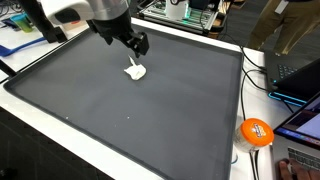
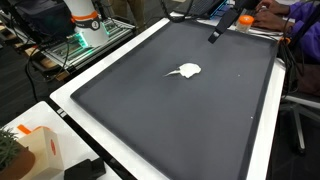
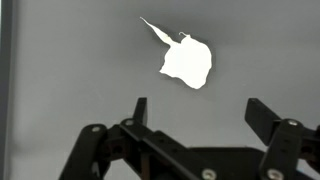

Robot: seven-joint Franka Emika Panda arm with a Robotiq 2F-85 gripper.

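Note:
A small white piece, seemingly cloth or paper (image 3: 188,62) lies on the dark grey board, with a thin tail sticking out to one side. In the wrist view it sits beyond the fingertips, above the middle of the picture, touching neither finger. My gripper is open, its two black fingers wide apart and only bare board between them. From exterior view 1, the gripper (image 1: 126,46) hangs above the board close to the white piece (image 1: 135,71). In exterior view 2 the gripper (image 2: 222,33) shows near the top, apart from the white piece (image 2: 187,70).
The grey board (image 1: 170,115) is otherwise bare, with a white table edge (image 1: 60,125) around it. An orange-lidded jar (image 1: 254,134) stands at the right edge, near laptops and cables. A potted plant (image 2: 12,150) stands at lower left in exterior view 2.

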